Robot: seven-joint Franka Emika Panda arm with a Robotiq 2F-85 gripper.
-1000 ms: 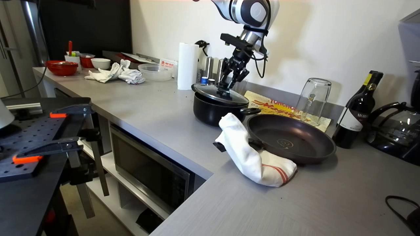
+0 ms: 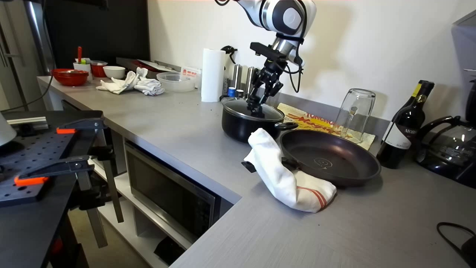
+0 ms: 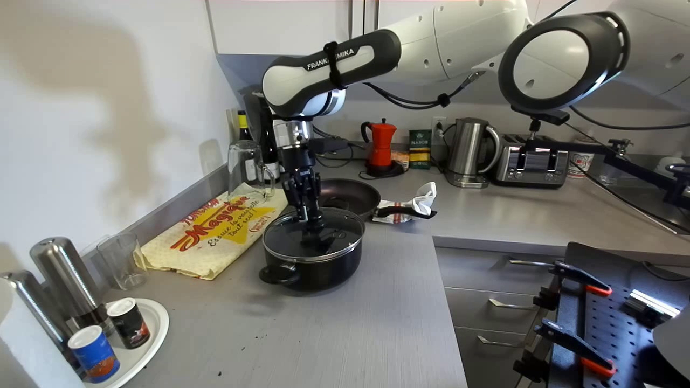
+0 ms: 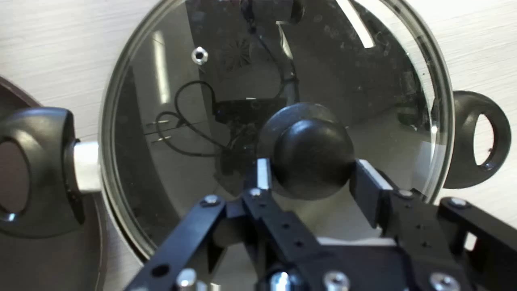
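Observation:
The black pot (image 3: 323, 274) stands on the counter with its glass lid (image 3: 278, 242) resting on the rim. In the wrist view the lid's round black knob (image 4: 314, 157) lies between the fingertips of my gripper. The fingers are parted about the knob. A narrow gap shows beside the right finger (image 4: 370, 186), while the left finger (image 4: 264, 177) is very close to the knob; contact there is unclear. Both exterior views show the gripper coming down from above onto the lid's middle.
A dark frying pan (image 2: 330, 156) sits close beside the pot, its handle partly under a white towel (image 2: 279, 174). Along the wall lie a yellow cloth (image 3: 213, 229) and an upturned glass mug (image 2: 355, 114). The counter in front of the pot is clear.
A second ago the lid sat slightly higher and tilted over the pot, leaving a gap. Now it is down on the rim. The gripper has lowered, and the pot has shifted slightly right in exterior view 1.

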